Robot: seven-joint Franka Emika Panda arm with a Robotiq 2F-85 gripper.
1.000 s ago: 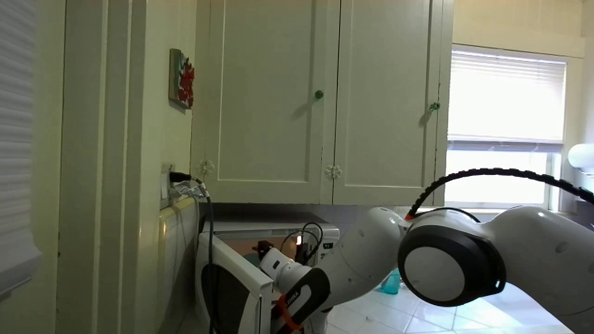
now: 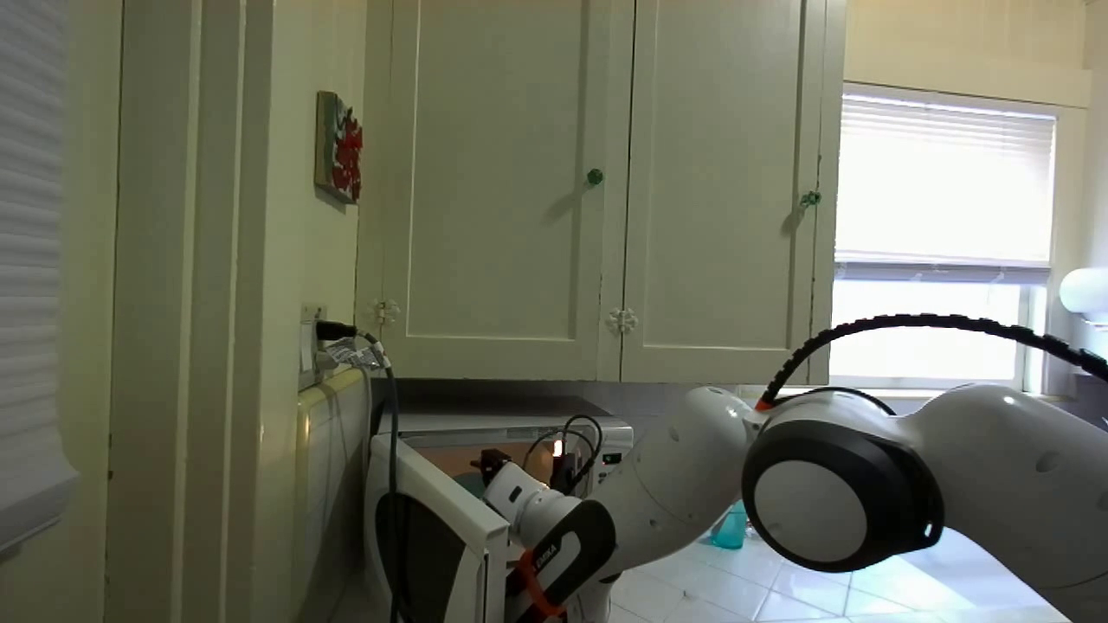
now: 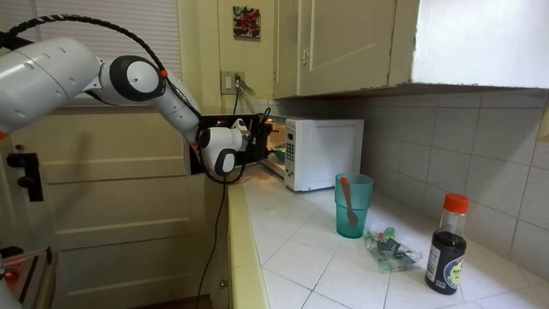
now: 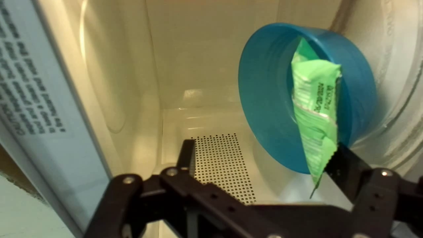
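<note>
Inside the lit microwave, a blue bowl (image 4: 261, 99) stands on the glass turntable (image 4: 396, 79), seen from above in the wrist view. A green wrapped packet (image 4: 315, 107) leans out over the bowl's near rim, its pointed end hanging beside my right finger (image 4: 341, 166). My gripper is open at the microwave's mouth, the left finger well away from the bowl and packet. Whether the packet touches the right finger I cannot tell. In exterior view 2 the white microwave (image 3: 329, 149) hides most of the bowl (image 3: 280, 153).
The microwave door (image 2: 457, 519) is swung open close beside my arm. A dark cable (image 2: 392, 467) hangs in front of it. On the counter (image 3: 298, 257) stand a teal cup (image 3: 342, 221) with a red spoon, a clear bag of wrapped pieces (image 3: 391, 249) and a sauce bottle (image 3: 445, 257).
</note>
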